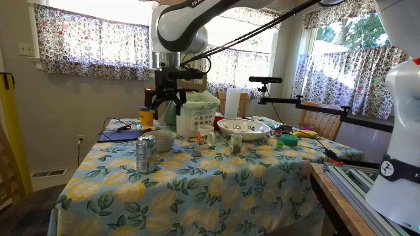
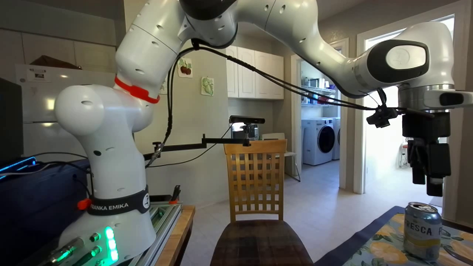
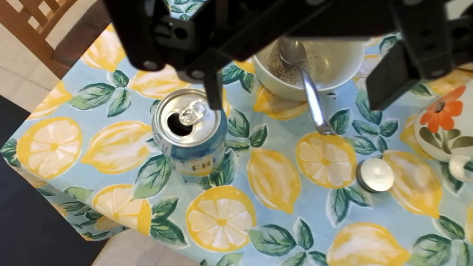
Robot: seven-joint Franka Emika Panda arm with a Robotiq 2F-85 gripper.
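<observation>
My gripper [image 1: 167, 114] hangs open in the air over the table, its fingers wide apart and nothing between them. In the wrist view a bowl [image 3: 292, 93] with dark specks and a spoon [image 3: 313, 102] in it shows in the gap between the fingers, lower down. An opened Fresca can [image 3: 190, 128] stands upright under the left finger in that view, apart from it as the second exterior view shows. To the right are a small round tealight [image 3: 375, 174] and a white mug [image 3: 448, 122] with an orange flower.
A white bin [image 1: 193, 122] with a green liner stands behind the mug. A shaker jar [image 1: 235, 143], a wide patterned bowl [image 1: 246, 131], a green roll [image 1: 289, 140] and bananas [image 1: 305, 133] lie rightward. The table's front is clear.
</observation>
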